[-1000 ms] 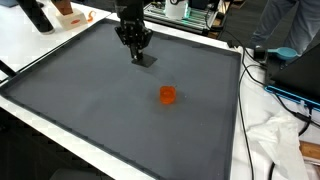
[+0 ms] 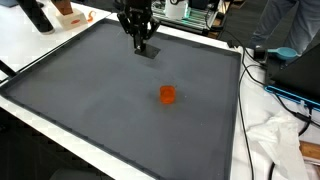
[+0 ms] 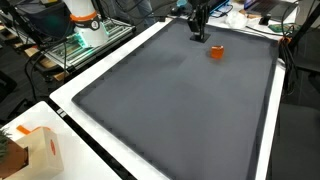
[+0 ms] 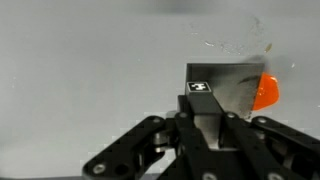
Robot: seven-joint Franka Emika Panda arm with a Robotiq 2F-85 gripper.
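Observation:
In the wrist view a flat grey square plate [image 4: 236, 84] with a black handle sits at my gripper, which is shut on that handle. A small black-and-white marker shows at the handle's end. The plate looks like a dark square [image 2: 148, 51] near the far edge of the table in exterior view 1, and again as a dark plate [image 3: 197, 38] in exterior view 2. An orange object [image 2: 167, 94] stands on the table, apart from the plate in both exterior views. In the wrist view the plate partly hides this orange object [image 4: 267, 92].
The grey tabletop [image 2: 90, 90] is mostly bare, with wide free room towards the front and left. A white cloth or bag [image 2: 275, 145] lies beyond its right edge, near black cables. Assorted items crowd the area behind the table.
Over the last second my gripper and the dark plate have shifted slightly up in exterior view 1, with the gripper also a little to the right. The orange object has stayed put.

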